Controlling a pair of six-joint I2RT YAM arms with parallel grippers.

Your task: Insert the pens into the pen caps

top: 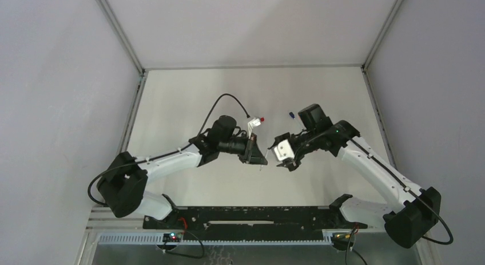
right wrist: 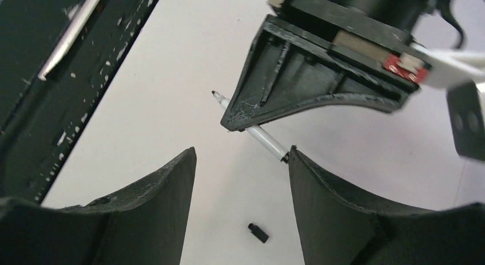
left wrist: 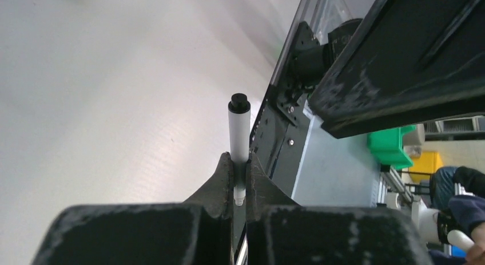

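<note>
A white pen with a black end is held roughly level in my left gripper, which is shut on it; in the right wrist view the pen runs slantwise through those fingers, its tip out at the other side. My right gripper is open and empty, its fingers just short of the pen's black end. In the top view both grippers meet near the table's middle. A small dark cap lies on the table below.
A blue cap lies behind my right arm, which hides much of that side. A red item shows by the left camera. The table's left part is clear.
</note>
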